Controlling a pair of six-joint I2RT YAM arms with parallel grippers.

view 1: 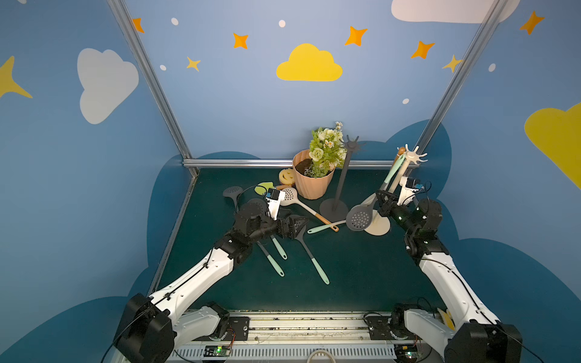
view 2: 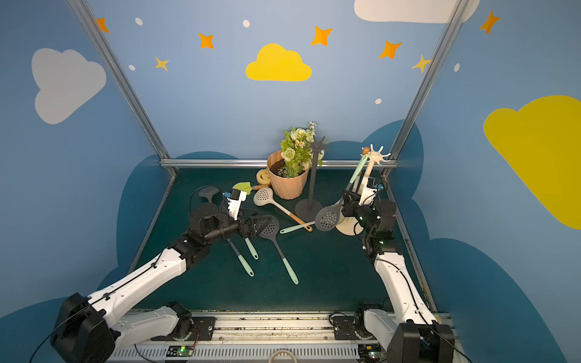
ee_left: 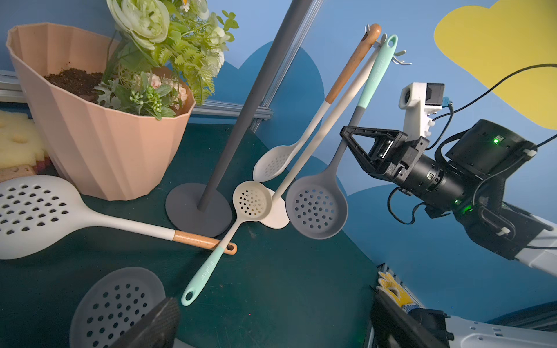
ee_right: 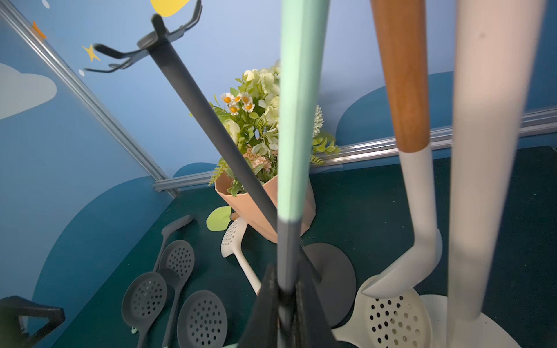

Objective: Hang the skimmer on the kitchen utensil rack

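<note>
The skimmer, a dark grey perforated head on a long shaft with a mint handle, stands nearly upright against the cream rack. In the left wrist view its handle end reaches the rack's hooks; whether its hole is over a hook, I cannot tell. My right gripper is shut on the skimmer's grey shaft, just below the mint part. A white spoon with a wooden handle also stands at the rack's top. Over the left of the table, my left gripper is open and empty, above a grey skimmer.
A dark grey stand with empty hooks rises beside the flowerpot. A small cream skimmer lies by the rack's base, and a white skimmer with a wooden handle lies left of it. Several utensils cover the left; the front right is clear.
</note>
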